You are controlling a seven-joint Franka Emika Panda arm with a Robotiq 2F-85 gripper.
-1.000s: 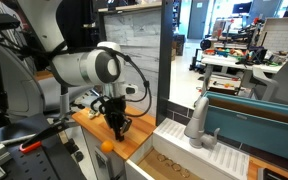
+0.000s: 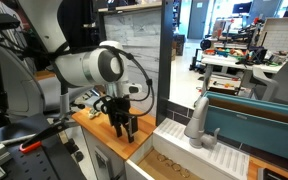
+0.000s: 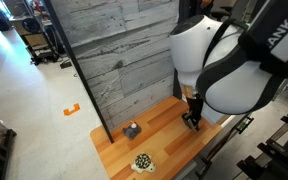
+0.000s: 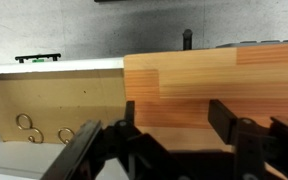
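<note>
My gripper hangs over the wooden tabletop [image 4: 224, 72] near its edge. In the wrist view its two dark fingers stand wide apart, with only bare wood between them. Exterior view 1 has the gripper [image 2: 122, 132] low above the front part of the wood, below the white arm [image 2: 99, 72]. The second exterior view shows the gripper [image 3: 192, 122] close to the tabletop's edge. No orange round thing shows in any present view.
An open drawer [image 4: 64, 100] with metal hooks lies beside the wood. A dark handle [image 4: 187, 40] juts out over grey floor [image 4: 94, 28]. On the wood are a grey object [image 3: 132, 130] and a pale patterned one [image 3: 143, 164]. A teal box [image 2: 246, 125] stands farther right.
One second ago an orange round thing showed just below the gripper, at the tabletop's front edge. About a second ago it was still in sight. The arm has barely moved.
</note>
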